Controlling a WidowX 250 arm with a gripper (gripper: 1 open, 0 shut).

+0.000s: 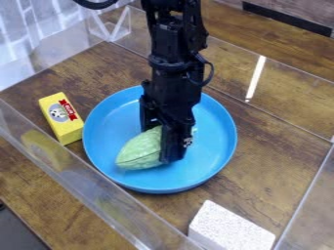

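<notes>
A pale green, bumpy, oblong vegetable, like a bitter melon (141, 153), lies on the round blue plate (209, 161) in the middle of the view. My black gripper (160, 137) reaches down from the top over the plate, shut on the green vegetable at its upper right end. Much of that end is hidden by the dark fingers.
A small yellow box with a printed red label (61, 115) sits left of the plate, and a white block (229, 229) lies at the lower right. Clear plastic walls border the wooden table (268, 127). Bare table is free to the right of the plate.
</notes>
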